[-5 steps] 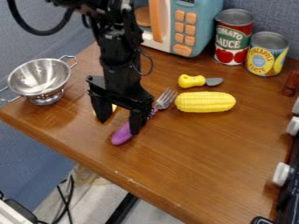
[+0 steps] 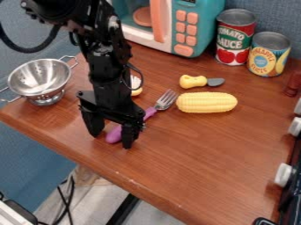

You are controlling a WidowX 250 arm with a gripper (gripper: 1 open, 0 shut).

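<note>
My black gripper [image 2: 112, 132] is low over the table [image 2: 177, 176], its fingers spread around the handle of a fork with a purple handle [image 2: 147, 115], whose metal tines point up-right. Whether the fingers touch the handle is unclear. To the right lie a yellow corn cob [image 2: 206, 103] and a small yellow-handled tool [image 2: 194, 82].
A steel colander [image 2: 41, 81] sits at the left edge. Two cans [image 2: 235, 39], a toy microwave [image 2: 177, 26] and a red item [image 2: 293, 85] are at the back; a black appliance [image 2: 289, 189] is at the right. The front middle is clear.
The gripper has moved left and down toward the table, around the purple handle. The fork has shifted slightly left, and the other objects look unmoved.
</note>
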